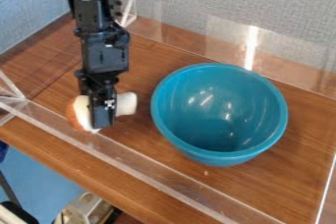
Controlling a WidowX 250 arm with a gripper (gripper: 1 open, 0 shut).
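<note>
My gripper (102, 110) hangs down at the left of the wooden table, shut on a white object with an orange end (82, 114), which is partly hidden behind the fingers. A large teal bowl (219, 112) stands to the right, apart from the gripper and what it holds.
The bare wooden tabletop (184, 184) has free room in front of and behind the bowl. Clear strips or panels run along its edges, with a textured wall at the back. Below the front left edge, some objects on a blue floor are partly visible.
</note>
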